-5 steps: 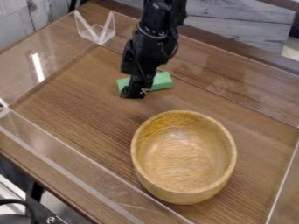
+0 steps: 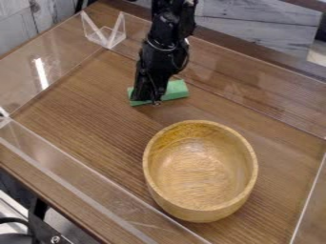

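My black gripper [image 2: 151,95] reaches down from the top of the view onto a green object [image 2: 173,91] lying on the wooden table. The fingertips sit low at the object's left part and look close together; whether anything is between them is hidden. An empty tan oval bowl [image 2: 200,172] stands in the lower right.
Clear plastic holders sit at the back left and at the left edge. The wooden table [image 2: 76,114] is open to the left of the green object and to the right. A white plank wall runs along the back right.
The gripper has drawn in narrower and sits over the green object's left part, where before it was spread more widely.
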